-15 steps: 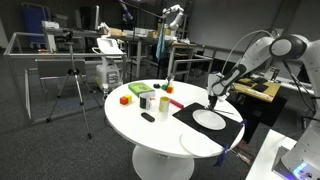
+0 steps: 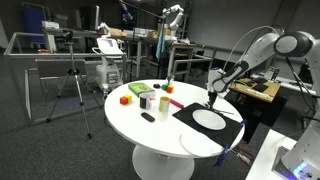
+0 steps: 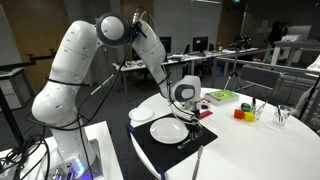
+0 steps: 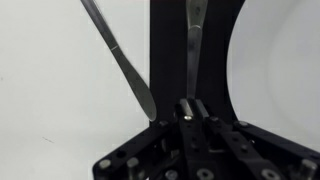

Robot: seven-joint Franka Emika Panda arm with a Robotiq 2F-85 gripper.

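Observation:
My gripper points down at the black mat [image 3: 150,154]. In the wrist view its fingertips are close together on the lower end of a metal utensil [image 4: 194,45], holding it over the mat. A knife [image 4: 128,72] lies to the left, mostly on the white table with its rounded tip at the mat's edge. The white plate [image 4: 285,65] is on the right. From outside, the gripper [image 2: 212,102] is low over the mat's far side, behind the plate [image 2: 209,119].
Cups, colourful blocks and a green box [image 2: 139,87] stand farther off on the round table [image 2: 130,118]. A second white dish [image 3: 143,113] sits beside the mat. A black object [image 2: 148,117] lies near the table's front; bare table surrounds it.
The arm and gripper show hardly any movement. The plate and the other tabletop objects stay where they were.

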